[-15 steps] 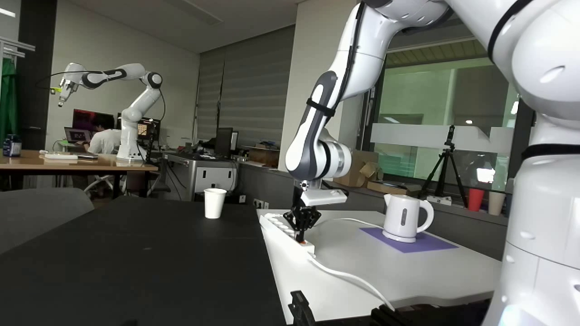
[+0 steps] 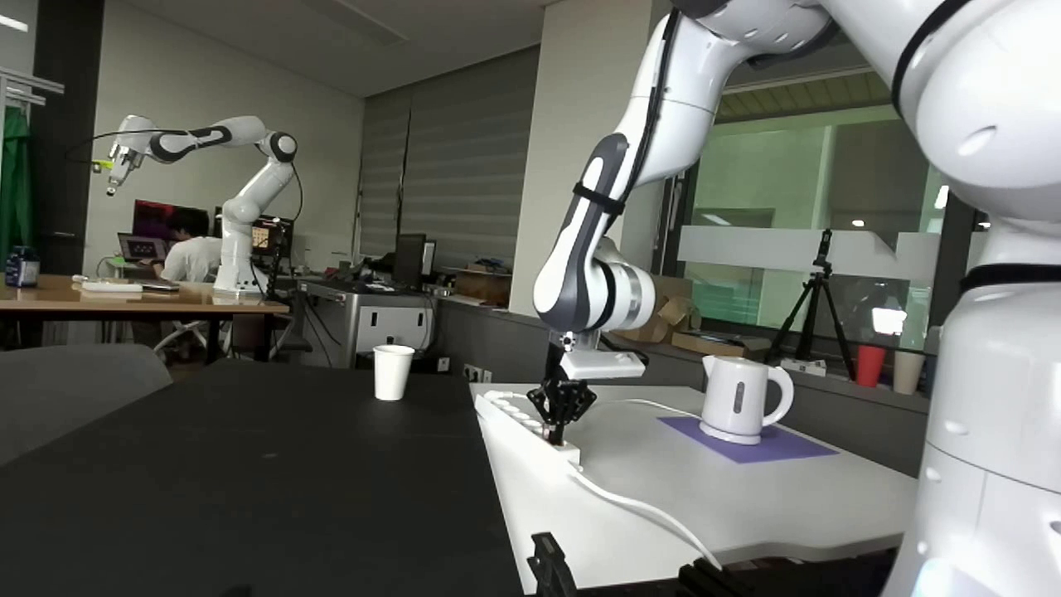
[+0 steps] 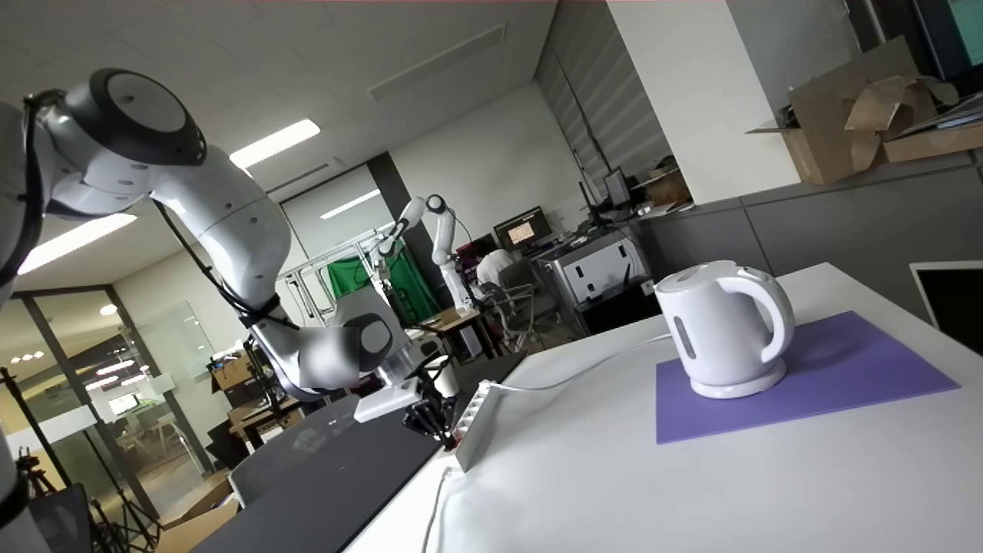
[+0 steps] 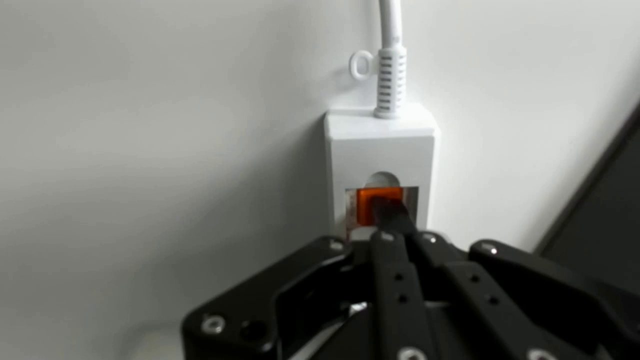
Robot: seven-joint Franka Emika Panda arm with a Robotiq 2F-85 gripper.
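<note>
A white power strip (image 2: 527, 416) lies along the left side of the white table. In the wrist view, the lower part of its orange switch (image 4: 367, 207) is covered by my shut gripper, whose closed fingertips appear to touch it. Nothing shows between the fingers. From the second exterior view, the gripper (image 3: 448, 441) points down at the near end of the strip (image 3: 476, 419). The white electric kettle (image 2: 733, 398) stands upright on a purple mat (image 3: 811, 378), well apart from the gripper. Whether the switch is lit or pressed cannot be told.
One white cord (image 2: 637, 507) leaves the strip's near end; another thin cord (image 3: 590, 367) runs from the strip towards the kettle. A white paper cup (image 2: 392, 372) stands on the black table (image 2: 298, 468) to the left. Between strip and mat the white table is mostly bare.
In the first exterior view my arm and shut gripper have shifted slightly to the right, and the strip's near end has shifted a little the same way. The kettle has not moved.
</note>
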